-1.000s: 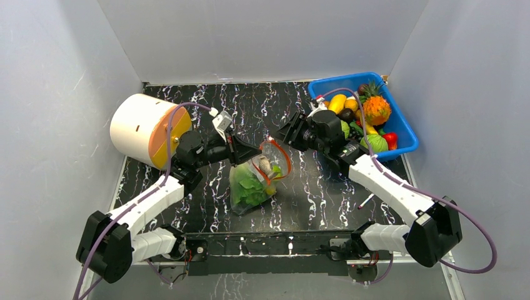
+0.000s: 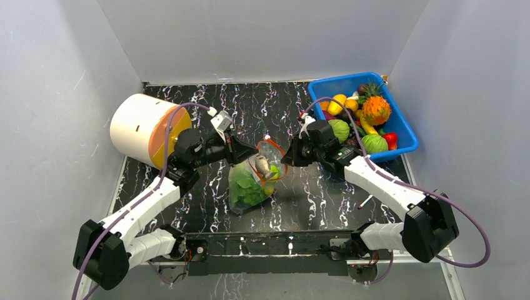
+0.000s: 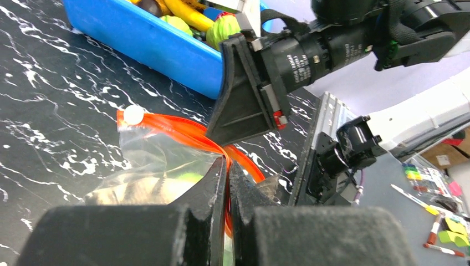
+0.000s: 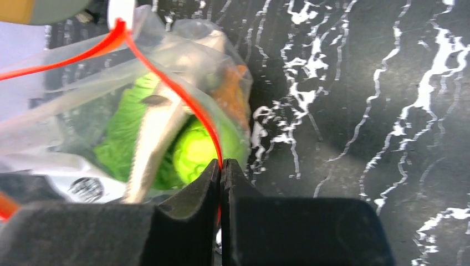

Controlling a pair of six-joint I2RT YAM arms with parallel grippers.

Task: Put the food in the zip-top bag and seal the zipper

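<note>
The clear zip top bag (image 2: 240, 199) stands on the marble-patterned surface, its orange-rimmed mouth (image 2: 279, 145) spread between my two grippers. Inside are green leaves (image 2: 249, 185), a fish (image 2: 262, 165) and, seen from the right wrist, a round green item (image 4: 195, 149) and an orange one. My left gripper is shut on the orange rim, which runs down between its fingertips. On the opposite side of the mouth, my right gripper is shut with the orange rim passing between its fingers. A white slider (image 3: 133, 114) sits at the rim's far corner.
A blue bin (image 2: 409, 139) full of produce stands at the back right. At the left, a large cream cylinder (image 2: 140, 127) lies near the left arm. A pen (image 2: 365, 202) rests at the front right; the table behind the bag is clear.
My right gripper has come down and left toward the bag's mouth, and its spread fingers have shut on the rim. The left gripper has shifted only slightly to the left.
</note>
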